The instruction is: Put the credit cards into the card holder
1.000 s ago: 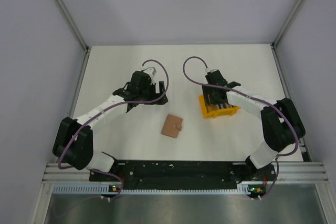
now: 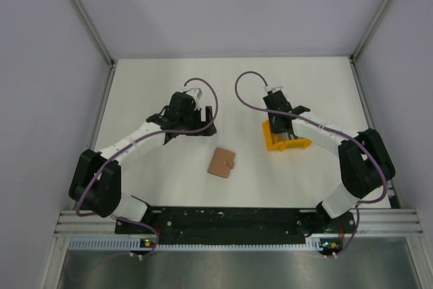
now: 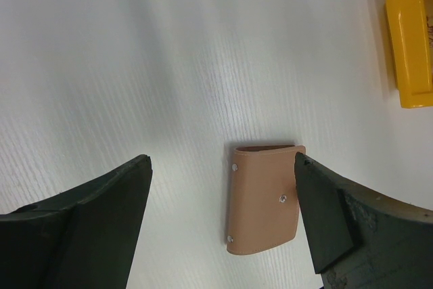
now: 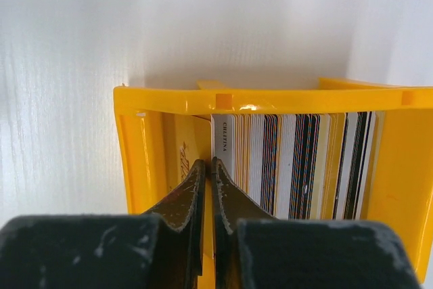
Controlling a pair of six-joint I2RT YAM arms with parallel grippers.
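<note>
A brown card holder (image 3: pixel 262 201) lies flat on the white table, its slot edge parted a little; from above it shows as a small brown square (image 2: pixel 221 162). Over the table behind it, my left gripper is open, with nothing between its widely parted fingers. The credit cards (image 4: pixel 291 160) stand on edge, packed in a row inside a yellow box (image 4: pixel 270 103). My right gripper is shut, its tips at the left end of that row, beside a white card edge (image 4: pixel 222 137). No card shows clearly between its fingers. A yellow card (image 4: pixel 189 143) leans left of the tips.
The yellow box (image 2: pixel 274 143) stands right of the card holder, partly hidden under my right arm. Bare table (image 2: pixel 247 130) lies between box and holder, and the back and left of the table are clear too.
Over the last second the yellow box has shifted slightly to the right, and my right gripper's fingers have closed together. The left arm and the card holder have stayed put.
</note>
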